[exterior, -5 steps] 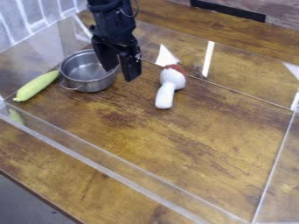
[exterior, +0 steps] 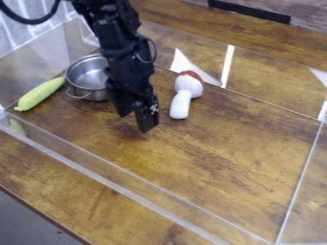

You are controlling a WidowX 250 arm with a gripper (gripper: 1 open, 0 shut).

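Observation:
The black robot arm reaches down from the top left to the wooden table, its gripper (exterior: 136, 119) low over the surface just in front of and right of a steel pot (exterior: 87, 75). Whether the fingers are open or shut is hard to make out at this size. A white object with a red-brown top (exterior: 186, 94) lies to the right of the gripper, apart from it. A yellow-green corn cob (exterior: 38, 95) lies left of the pot.
Clear plastic panels border the table along the left, front and right. White triangular pieces stand at the back. The right of the table (exterior: 217, 172) is bare.
The arm has extended downward and toward the front, the gripper moving from above the pot's right side to lower in the view. The objects on the table stay where they were.

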